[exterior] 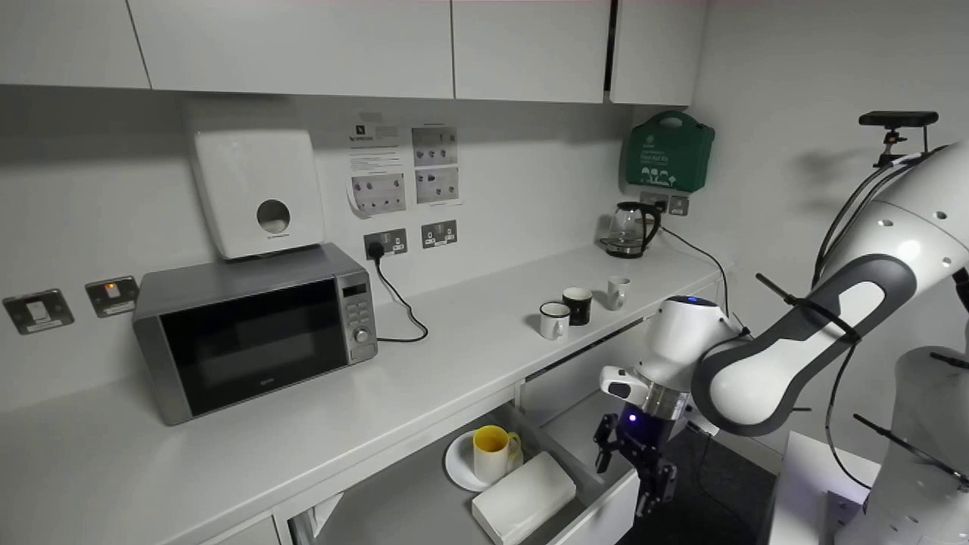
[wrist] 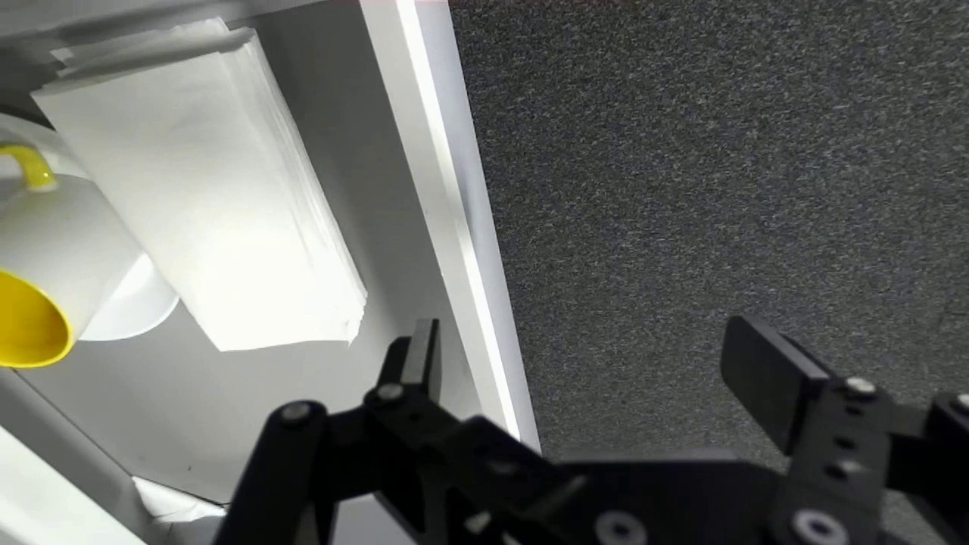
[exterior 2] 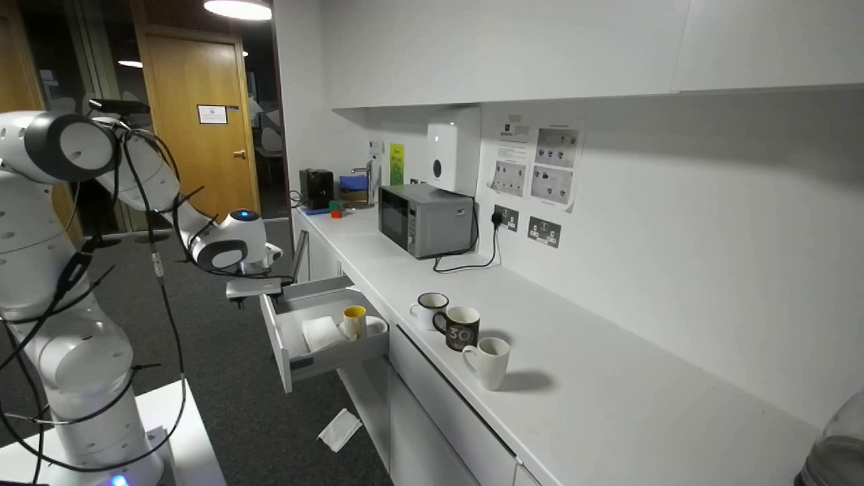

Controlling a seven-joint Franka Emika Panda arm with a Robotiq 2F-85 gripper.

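My gripper is open, its two black fingers wide apart with nothing between them. In the wrist view one finger [wrist: 422, 359] appears over the inside of the open drawer [wrist: 454, 209], the other over the dark carpet, so the drawer's front panel runs between them in the picture; whether they touch it I cannot tell. Inside the drawer lie a stack of white paper towels [wrist: 209, 191] and a white plate [exterior: 461, 463]. A mug [exterior: 491, 454], white outside and yellow inside, stands upright at the plate in exterior view 1.
On the counter stand a white mug with a black rim [exterior 2: 429, 309], a black mug [exterior 2: 462, 328] and a plain white mug [exterior 2: 489, 363]. A microwave [exterior: 263, 322] and a glass kettle [exterior: 628, 228] are also there. A white paper [exterior 2: 339, 429] lies on the floor.
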